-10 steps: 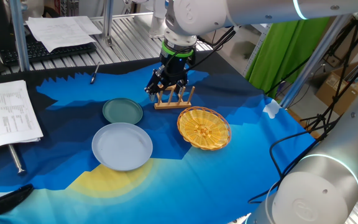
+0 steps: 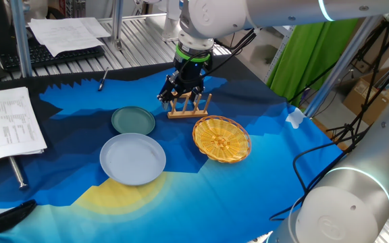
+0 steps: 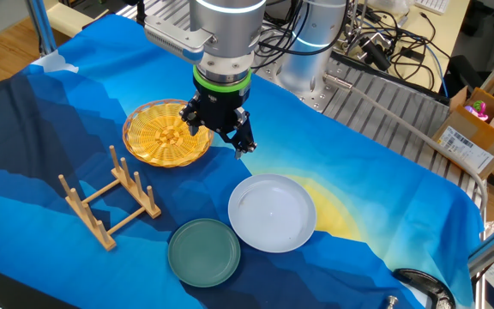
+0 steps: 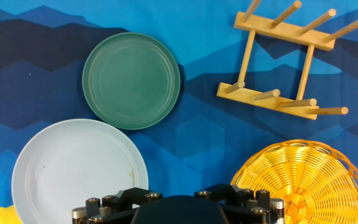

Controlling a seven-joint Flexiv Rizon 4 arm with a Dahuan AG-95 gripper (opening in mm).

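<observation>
My gripper point(image 3: 218, 141) hangs empty above the table, its fingers spread wide open at the bottom of the wrist view. A green plate point(image 4: 132, 81) lies flat, with a larger pale grey-blue plate point(image 4: 79, 171) close beside it. Across from the plates stands a wooden dish rack point(image 4: 266, 98) with upright pegs and no plates in it. The round yellow wicker basket point(image 4: 300, 186) looks empty. From exterior view 1, the gripper covers part of the rack.
Papers point(image 2: 9, 125) and a dark pen point(image 2: 103, 79) lie at the table's far side. A black clamp-like object point(image 2: 9, 217) sits at the left edge in exterior view 1. Blue cloth around the plates and basket is mostly clear.
</observation>
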